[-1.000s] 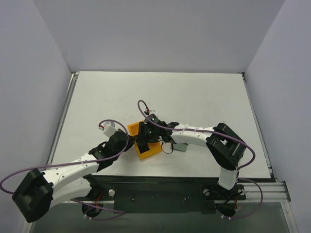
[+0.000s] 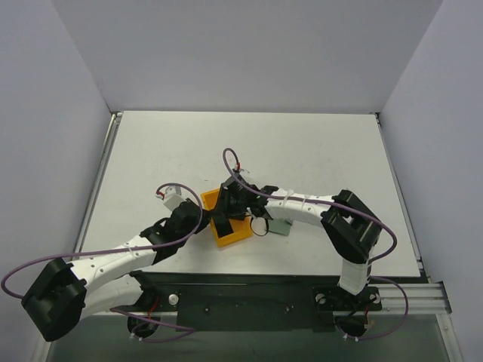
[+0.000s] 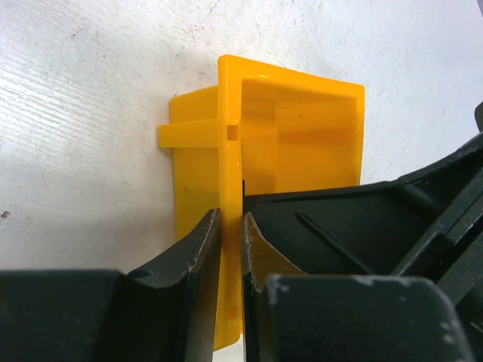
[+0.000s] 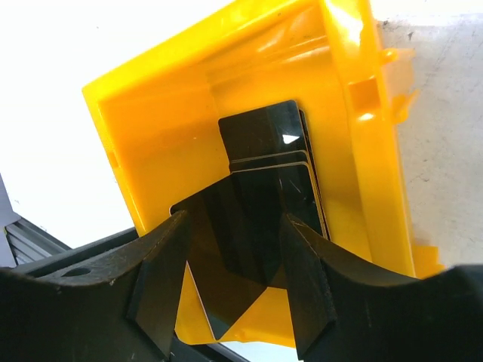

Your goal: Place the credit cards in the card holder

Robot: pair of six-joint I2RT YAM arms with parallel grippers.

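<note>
My left gripper is shut on the wall of a yellow bin (image 3: 231, 98), one finger on each side of it. Inside the bin, several black cards (image 4: 264, 136) lie overlapping, some askew, as the right wrist view shows. Over these cards stands my right gripper, its fingers parted and nothing seen gripped between them. Its fingertips are close to the cards; whether they touch cannot be told. From above, the right arm hides part of the bin (image 2: 235, 240). A grey-green flat item (image 2: 280, 227), maybe the card holder, lies right of the bin.
The white table (image 2: 324, 143) is clear at the back and on the right. Both arms meet closely at the bin, and the right gripper's black body (image 3: 362, 219) crowds the left wrist view. The table's front edge is below the bin.
My right gripper has shifted slightly to the right over the bin, its cable swinging with it. The bin and left gripper have edged a little to the right.
</note>
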